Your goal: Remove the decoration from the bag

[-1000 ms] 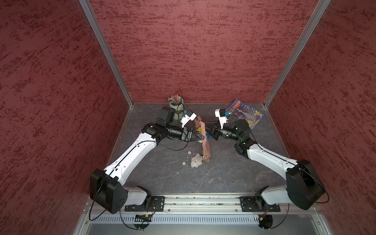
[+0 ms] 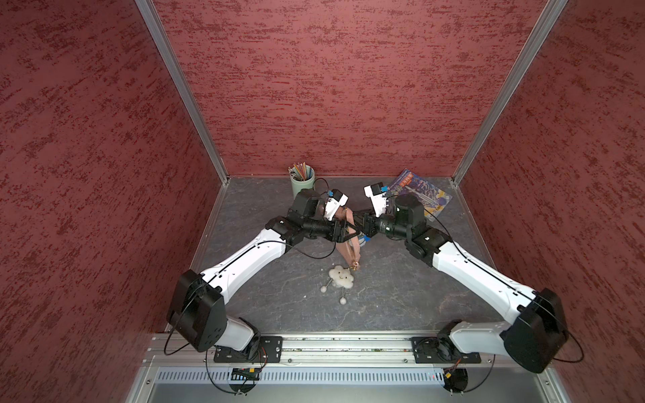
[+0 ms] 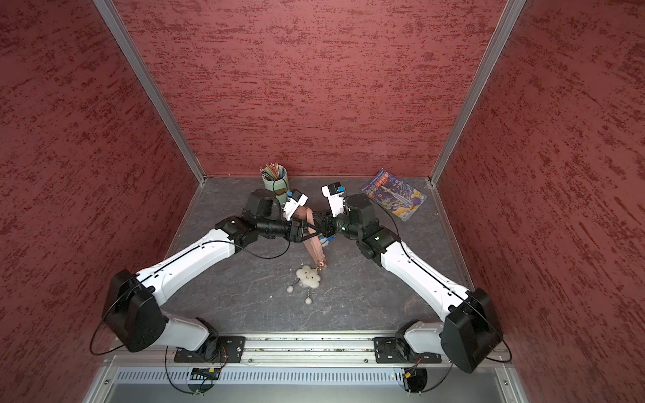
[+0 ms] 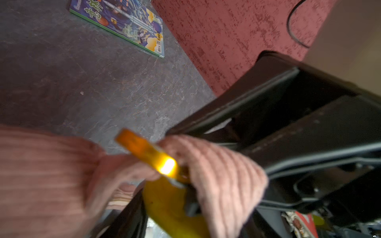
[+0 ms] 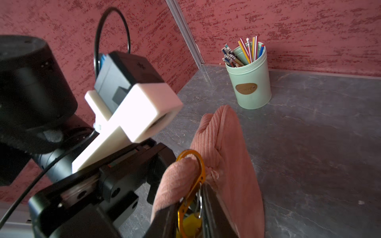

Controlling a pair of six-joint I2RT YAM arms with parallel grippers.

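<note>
The pink ribbed bag [image 5: 244, 190] hangs between my two arms, its strap looped through a gold clip [image 5: 202, 166]. Below that clip, a yellow decoration [image 4: 168, 206] is partly visible. At the clip's lower part, my right gripper is shut, with the clip between its fingers. My left gripper has its fingers apart, and a fold of strap [image 4: 230, 178] lies between them in the left wrist view. In the top left view, a grey-white cloud charm [image 2: 341, 276] lies at the bag's lower end. Both grippers' tips are crowded together there and partly hidden.
Behind the left arm stands a pale green pencil cup [image 5: 252, 87]. A colourful book [image 3: 395, 193] lies at the back right. The front and right of the table [image 2: 410, 295] are bare.
My left gripper has moved right toward the right gripper, closing the space between them. The strap has shifted and the yellow piece is now mostly covered. The cloud charm has turned on the table.
</note>
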